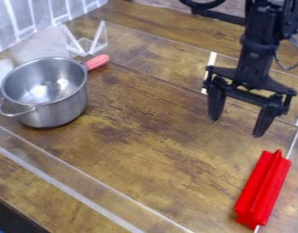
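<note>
My black gripper point(241, 114) hangs over the wooden table point(151, 155) on the right, its fingers open and spread with nothing visible between them. A red, long object point(262, 187) lies at the lower right, below and apart from the gripper. A steel pot point(44, 91) with handles stands at the left. The pot's pink handle points to the back right.
Clear plastic pieces point(54, 44) sit at the back left, beside a pale railing or rack at the corner. The middle and front of the table are clear.
</note>
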